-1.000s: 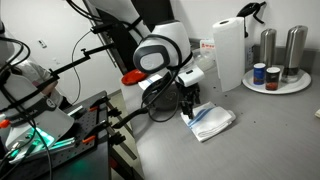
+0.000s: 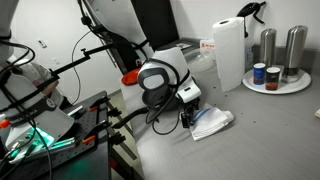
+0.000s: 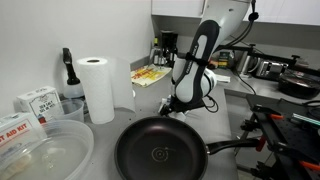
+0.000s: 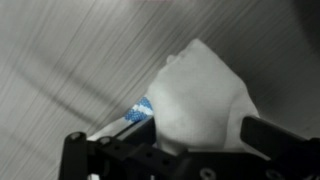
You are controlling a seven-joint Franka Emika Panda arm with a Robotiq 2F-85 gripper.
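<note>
A white cloth with a blue stripe (image 2: 211, 123) lies crumpled on the grey tabletop. My gripper (image 2: 187, 118) points down at its near-left edge, fingertips low at the table. In the wrist view the cloth (image 4: 195, 95) bulges up between my gripper's (image 4: 198, 128) two dark fingers, which stand apart on either side of it. Whether they press on the fabric does not show. In exterior view 2 the white arm body hides most of the cloth behind the pan.
A black frying pan (image 3: 160, 155) stands close by the arm. A paper towel roll (image 2: 230, 55) and a round tray (image 2: 278, 86) with shakers and small jars stand behind. A clear plastic tub (image 3: 45, 150) is at the left in exterior view 2. Bare table lies front right.
My gripper has come down and slightly left onto the cloth's edge. The cloth's left part now looks more bunched up than before.
</note>
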